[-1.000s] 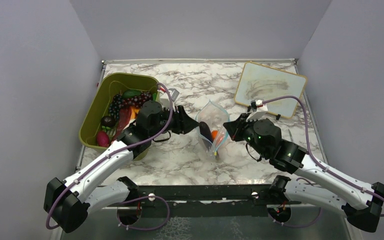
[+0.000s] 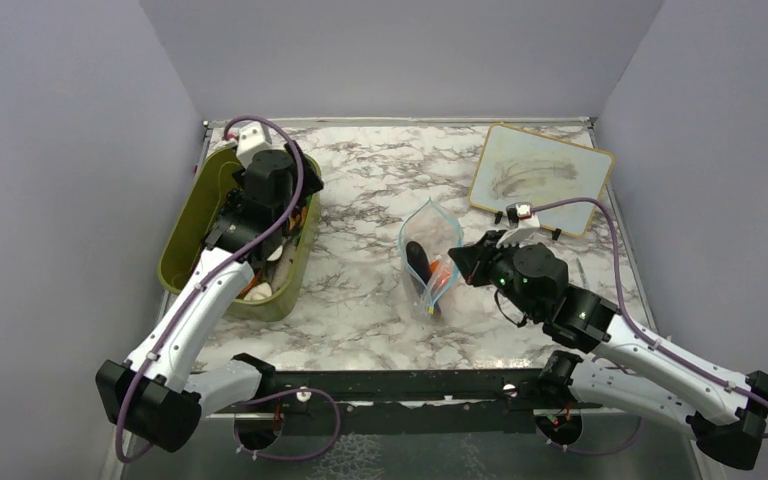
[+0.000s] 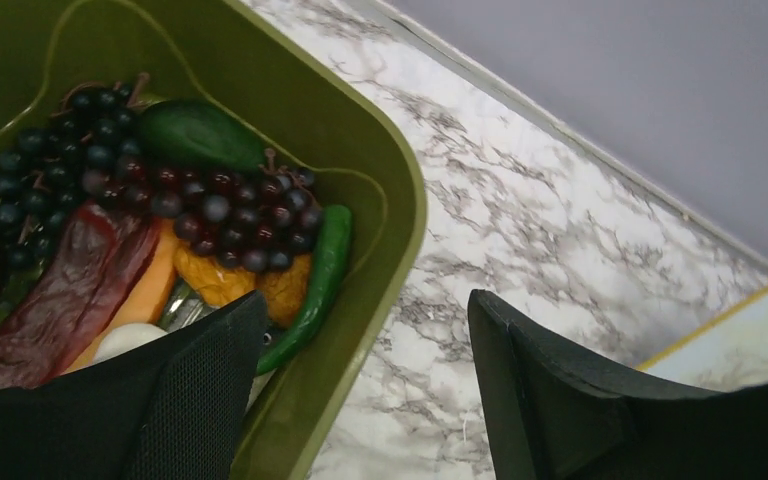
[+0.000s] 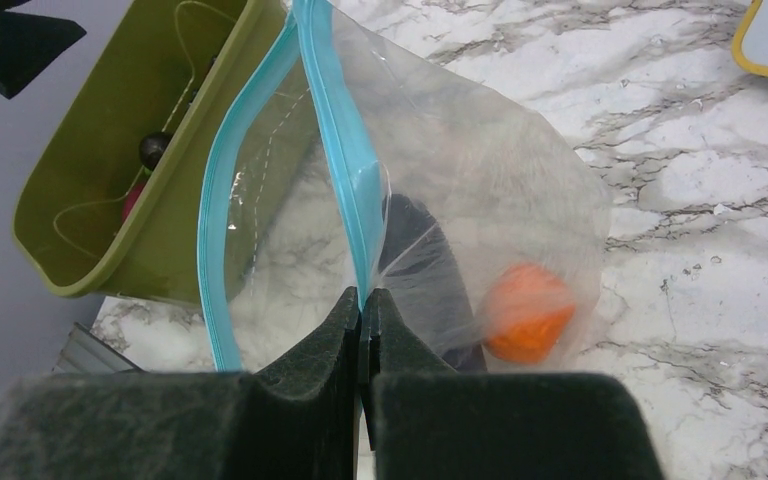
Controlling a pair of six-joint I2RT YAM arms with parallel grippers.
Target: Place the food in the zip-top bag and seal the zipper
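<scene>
The zip top bag (image 2: 425, 270) stands in the middle of the table with a dark oblong item (image 4: 425, 260) and an orange item (image 4: 528, 310) inside. My right gripper is shut on the bag's blue zipper edge. My left gripper is open over the green food bin (image 3: 390, 250), which holds dark grapes (image 3: 45, 170), red grapes (image 3: 240, 225), a cucumber (image 3: 200, 135), a long green pepper (image 3: 325, 260) and other food. In the top view the left arm hides part of the bin's contents.
A white board (image 2: 540, 175) with a yellow edge lies at the back right. The back middle of the marble table (image 2: 380, 160) is clear. Grey walls bound the back and both sides.
My left gripper has moved away from the bag, leftward and back, to over the bin. The bag and my right gripper have barely moved.
</scene>
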